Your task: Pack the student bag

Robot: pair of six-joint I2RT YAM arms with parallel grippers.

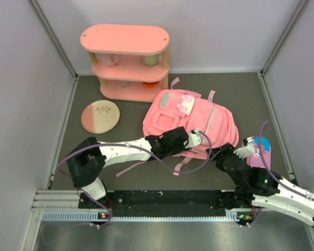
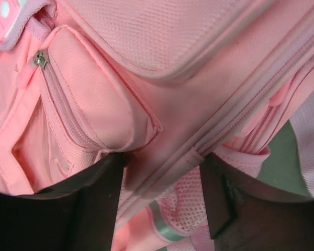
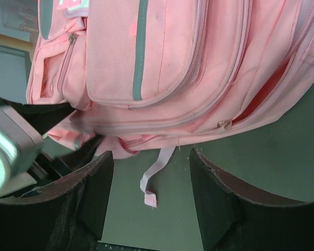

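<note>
The pink backpack (image 1: 172, 115) lies flat in the middle of the mat, straps spread out. My left gripper (image 1: 187, 146) is down at its front edge, fingertips on either side of a fabric fold with a zipper (image 2: 240, 110); they look part open, and whether they pinch it is unclear. My right gripper (image 1: 217, 152) stands open at the bag's lower right; in the right wrist view its open fingers face the front edge, with a loose strap on the mat between them. A pink pencil case (image 1: 259, 157) lies at the right, partly behind the right arm.
A pink three-tier shelf (image 1: 124, 39) with cups and bowls stands at the back left. A plate (image 1: 100, 116) lies left of the bag. Grey walls enclose the mat, which is clear at the back right.
</note>
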